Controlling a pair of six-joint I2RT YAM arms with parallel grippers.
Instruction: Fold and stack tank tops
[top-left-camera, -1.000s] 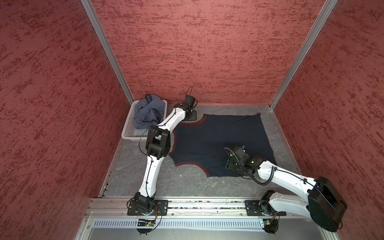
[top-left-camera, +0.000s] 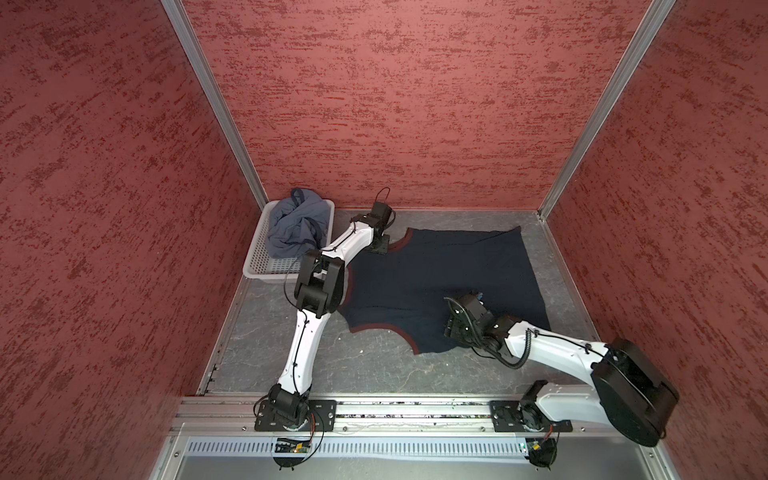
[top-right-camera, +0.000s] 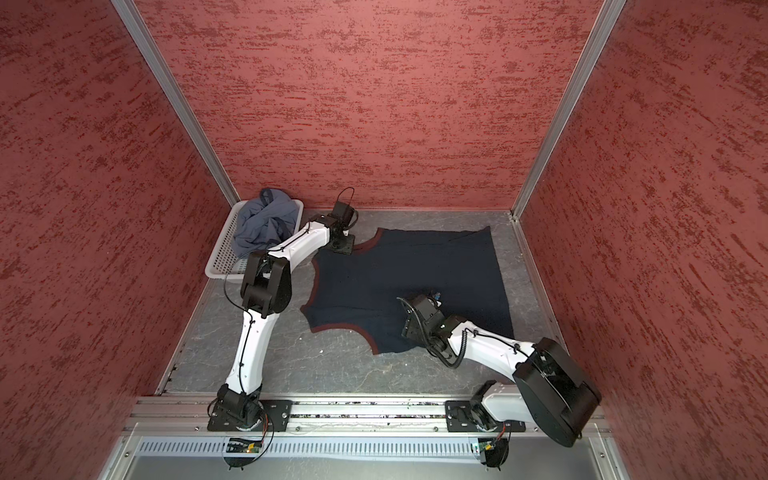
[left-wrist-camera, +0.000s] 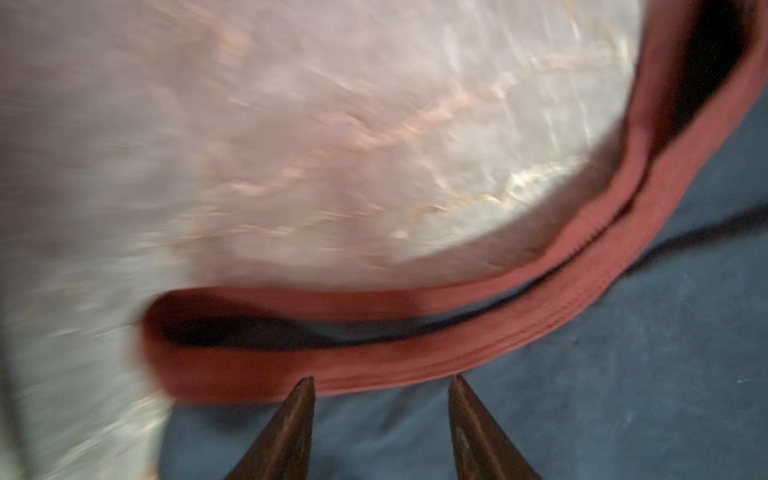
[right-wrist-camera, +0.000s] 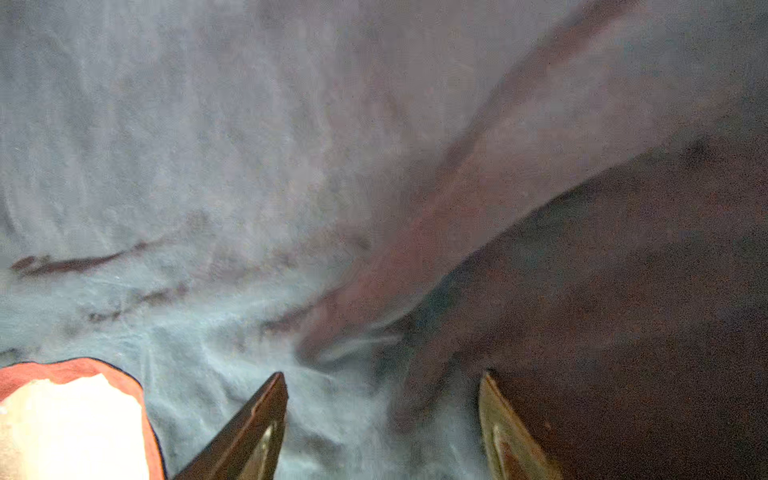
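A dark navy tank top (top-left-camera: 432, 272) with dark red trim lies spread flat across the table, its hem end to the right. Over its far left strap is my left gripper, open. In the left wrist view, its fingertips stand apart just short of the red trim (left-wrist-camera: 376, 372), over navy cloth. My right gripper is low over the near side of the top. Its fingertips are apart in the right wrist view, with wrinkled cloth (right-wrist-camera: 360, 432) showing between and beneath them. Whether they grip any of that cloth is unclear.
A white basket (top-left-camera: 254, 260) stands at the back left, close beside the left arm, with crumpled blue-grey cloth (top-left-camera: 300, 224) inside. Bare grey tabletop (top-left-camera: 264, 344) is free at the front left and along the front edge.
My left gripper has come nearer the front, from beyond the strap to over it. The right gripper has slid a little to the left over the cloth. The top looks nearly unmoved.
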